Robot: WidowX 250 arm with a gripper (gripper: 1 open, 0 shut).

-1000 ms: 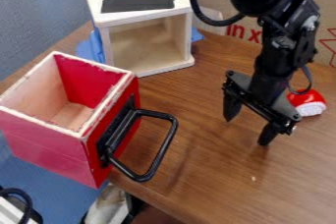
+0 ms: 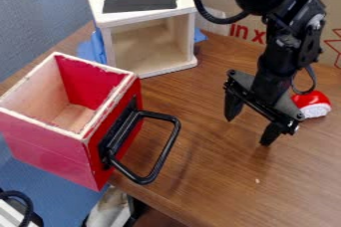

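The black robot gripper (image 2: 248,125) hangs low over the wooden table at the right, its two fingers spread apart, with no object visible between them. Just behind and to its right, a red and white can (image 2: 312,105) lies on the table, partly hidden by the arm.
A red open box (image 2: 47,141) with a black handle (image 2: 158,161) stands at the left. A white wooden cubby (image 2: 173,47) with a dark strip on top sits at the back, on a blue piece. Bare table (image 2: 213,186) fills the front right. Cardboard (image 2: 320,12) stands behind.
The gripper is about where it was a second ago. The other objects look unmoved.
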